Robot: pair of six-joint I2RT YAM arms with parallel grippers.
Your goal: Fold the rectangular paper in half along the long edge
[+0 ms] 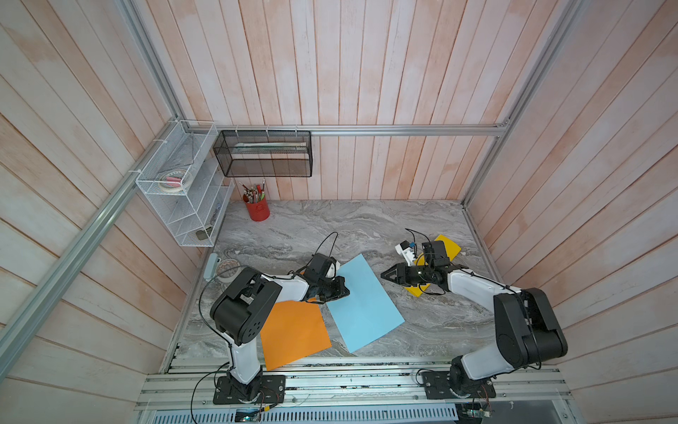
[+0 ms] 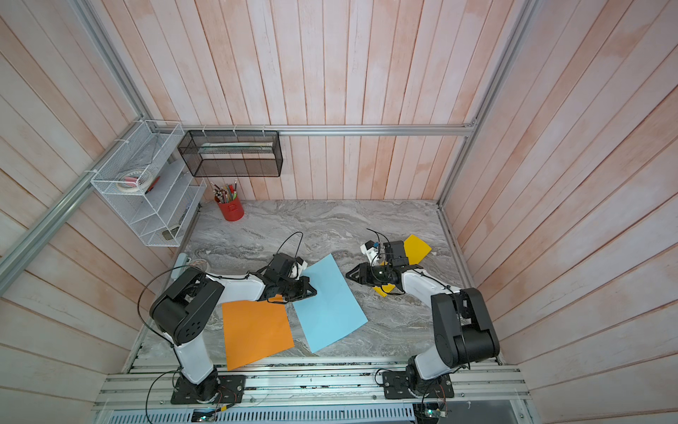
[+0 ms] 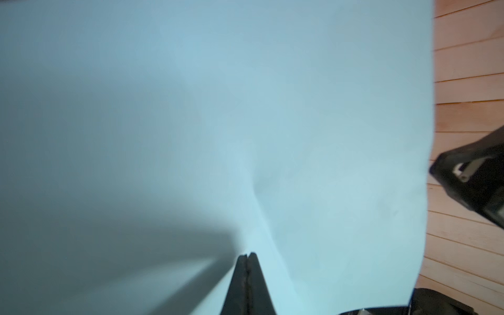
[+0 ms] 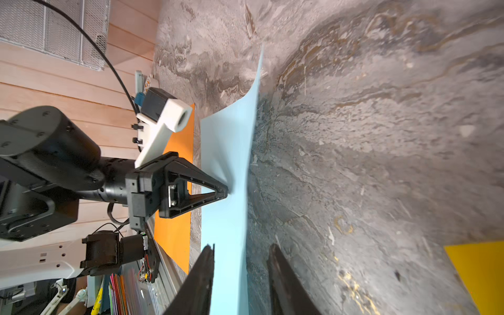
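Observation:
The light blue paper [image 1: 367, 311] lies slanted on the marble table between my two arms. At its left part, my left gripper [image 1: 345, 290] points down with its fingertips shut. In the left wrist view a faint crease runs through the blue paper [image 3: 336, 157] by those fingertips, and nothing shows between them. My right gripper [image 1: 385, 275] is beside the paper's right edge. In the right wrist view the fingers of the right gripper stand apart, the paper's edge [image 4: 251, 131] running up through the gap. That edge appears raised; whether either finger touches it, I cannot tell.
An orange sheet [image 1: 293, 332] lies to the left, partly under the left arm. A yellow sheet [image 1: 448, 246] is beneath the right arm. Far back stands a red pen cup [image 1: 258, 209], and a black wire basket [image 1: 265, 166] hangs from the rail above. Bare marble [image 1: 353, 219] stretches behind the papers.

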